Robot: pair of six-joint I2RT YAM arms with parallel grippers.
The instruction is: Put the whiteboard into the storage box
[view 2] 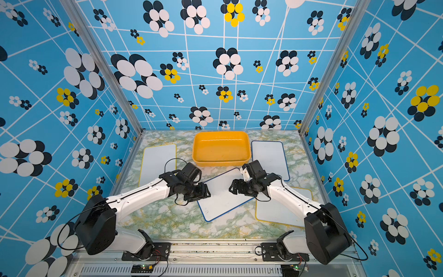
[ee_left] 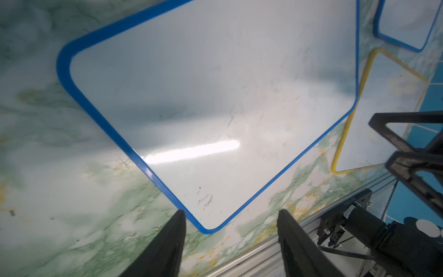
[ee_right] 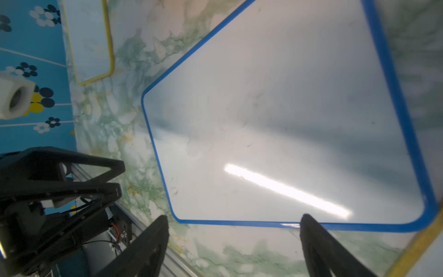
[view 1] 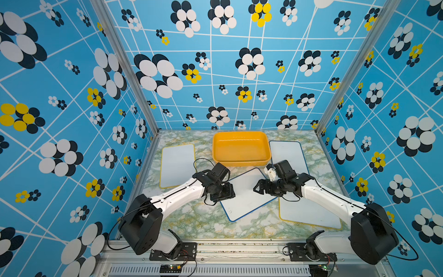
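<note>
A blue-rimmed whiteboard (view 1: pixel 244 198) lies tilted on the marble table, in front of the empty orange storage box (view 1: pixel 240 150). My left gripper (view 1: pixel 227 194) hangs over the board's left part; in the left wrist view its fingers stand apart with only board and table visible beneath. My right gripper (view 1: pixel 262 189) is above the board's right part, fingers also apart in the right wrist view, nothing seen between them.
Another blue-rimmed board (view 2: pixel 270 159) lies right of the box. Yellow-rimmed boards lie at the left (view 1: pixel 177 161) and front right (view 1: pixel 309 212). Bare table shows along the front left.
</note>
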